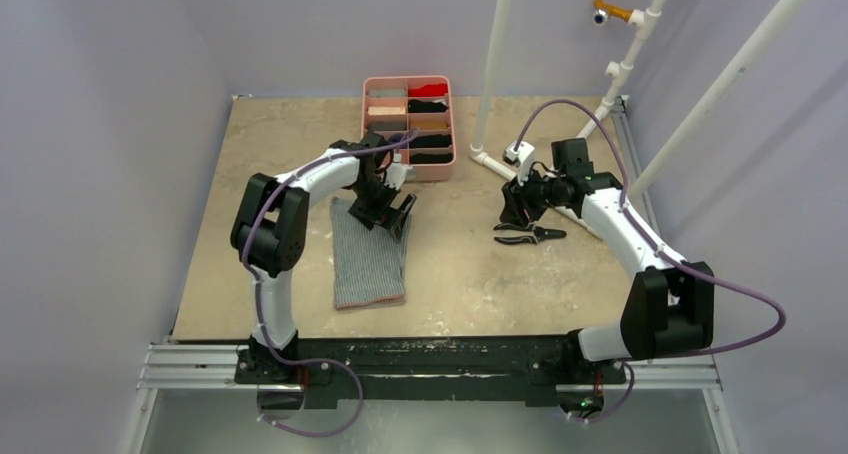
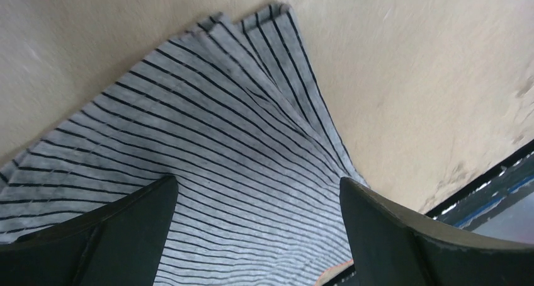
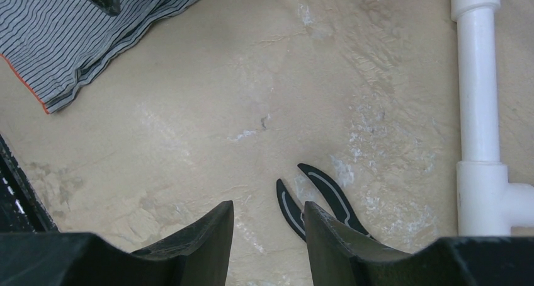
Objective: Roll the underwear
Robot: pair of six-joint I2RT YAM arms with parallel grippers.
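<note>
The grey striped underwear [image 1: 367, 269] lies folded flat on the table, an orange-red band along its front edge and some wrinkled layers at its back right. My left gripper [image 1: 383, 214] presses down on its back part with fingers open and nothing held; in the left wrist view the striped cloth [image 2: 220, 160] fills the space between and beyond the fingers. My right gripper [image 1: 521, 204] is off to the right, above black pliers [image 1: 540, 233], its fingers part open with nothing seen between them.
A pink divided box [image 1: 407, 170] of rolled clothes stands at the back. White pipes [image 3: 478, 84] stand at the back right. The table between the underwear and the pliers is clear.
</note>
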